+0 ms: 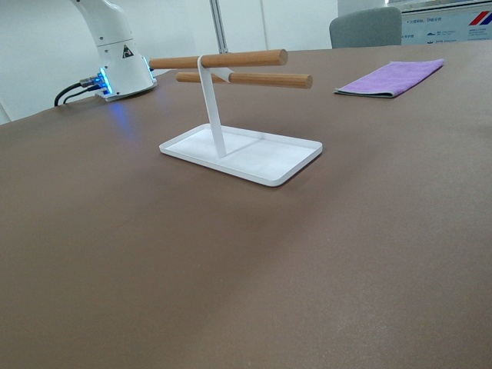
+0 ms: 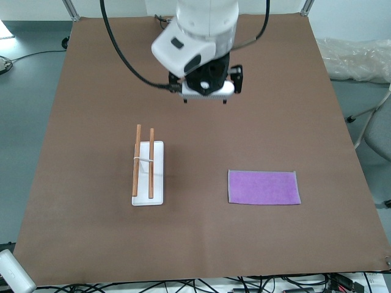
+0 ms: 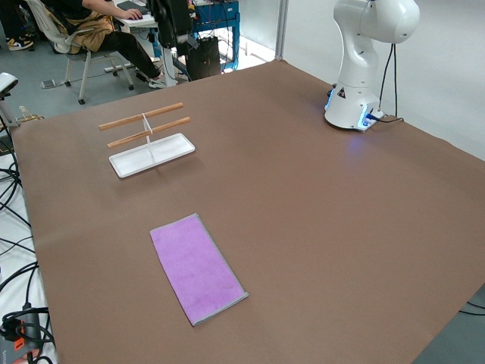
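A white stand with two horizontal wooden rods (image 2: 151, 174) sits on the brown table, left of centre in the left view; the top view shows its white tray base (image 1: 261, 157) up close. A purple cloth (image 2: 263, 187) with grey edging lies flat to its right. My gripper (image 2: 204, 101) hangs high in the left view, beyond and above both objects and apart from them, its two short fingertips spread with nothing seen between them. In the right view the white arm (image 3: 356, 83) stands at the back right; my gripper is not clearly visible there.
The brown table (image 2: 256, 238) is otherwise clear. Cables run along its near edge in the left view, beside a white cylinder (image 2: 15, 271) at the lower left. A chair (image 2: 382, 128) stands off the table to the right.
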